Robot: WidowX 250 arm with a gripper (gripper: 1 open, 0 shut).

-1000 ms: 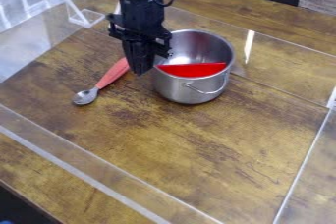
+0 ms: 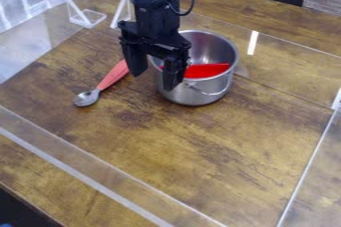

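Observation:
My black gripper point(image 2: 152, 62) hangs over the left side of a steel pot point(image 2: 200, 90), open, its fingers pointing down near the rim. Inside the pot lies a red object point(image 2: 208, 70), partly hidden by the arm. Left of the pot lies a spoon with a red handle point(image 2: 115, 75) and a metal head point(image 2: 87, 98), resting on the wooden table point(image 2: 173, 161).
Clear strips or panels run along the table's left and right sides. The front half of the table is free, as is the area to the right of the pot.
The gripper has come forward and lower in the view, now covering more of the pot's left part and the red object. The pot and spoon look unmoved.

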